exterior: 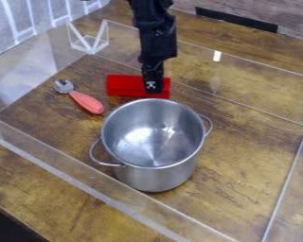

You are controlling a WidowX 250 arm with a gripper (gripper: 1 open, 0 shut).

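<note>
My black gripper (151, 81) points straight down from the top of the view onto a red rectangular block (124, 86), its tip low at the block's right part; the fingers look closed, and whether they touch the block is hard to tell. A steel pot (151, 142) with two side handles stands just in front of the block. To the left lies a utensil with a pink handle (88, 101) and a metal head.
The wooden table (242, 170) is clear to the right. Clear panels edge the work area, and a white wire object (88, 38) stands at the back left.
</note>
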